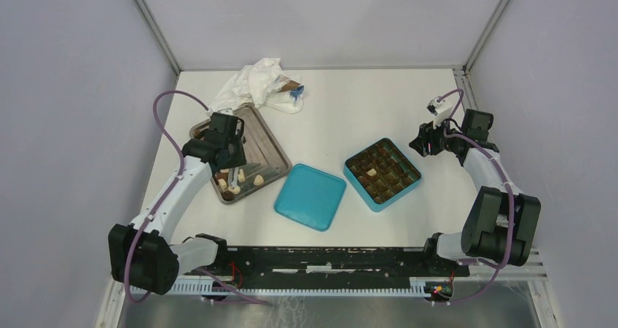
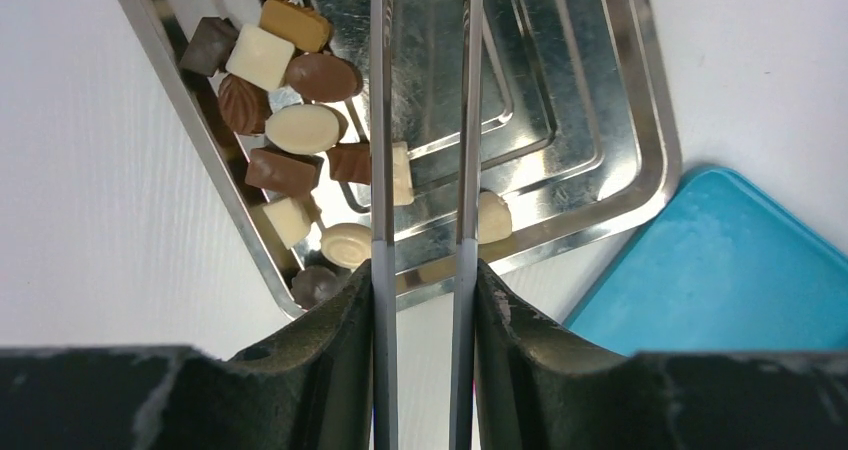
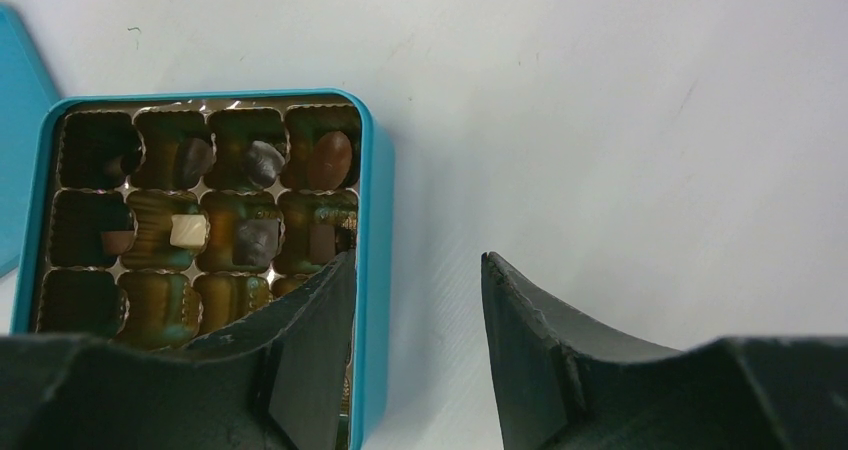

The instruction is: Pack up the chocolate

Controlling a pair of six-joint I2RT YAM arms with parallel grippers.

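Long metal tongs (image 2: 467, 120) run up the left wrist view, their ends outside it. My left gripper is shut on them, its fingers against both tong arms. Below lies the silver tray (image 2: 655, 120) with dark, brown and cream chocolates, such as a cream oval one (image 2: 303, 129) on its left side. In the right wrist view, the blue box (image 3: 376, 200) has a gold insert with several pieces in its pockets, including a cream one (image 3: 188, 231). Beside the box's wall, my right gripper stands open and empty.
The blue lid (image 1: 310, 197) lies flat between tray and box. A crumpled white bag (image 1: 255, 86) sits behind the tray. Bare table (image 1: 357, 106) stretches across the back middle.
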